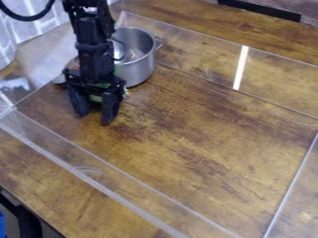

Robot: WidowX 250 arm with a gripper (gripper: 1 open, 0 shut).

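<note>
My black gripper (96,104) is low over the wooden surface at the left, in front of a silver metal pot (134,58). A green object (119,96) shows in small part behind the gripper and is mostly hidden. I cannot tell whether the fingers are open or shut, or whether they hold anything.
Clear plastic walls (149,197) border the work area. A crumpled pale material lies at the upper left beside the pot. The middle and right of the wooden surface (218,139) are bare.
</note>
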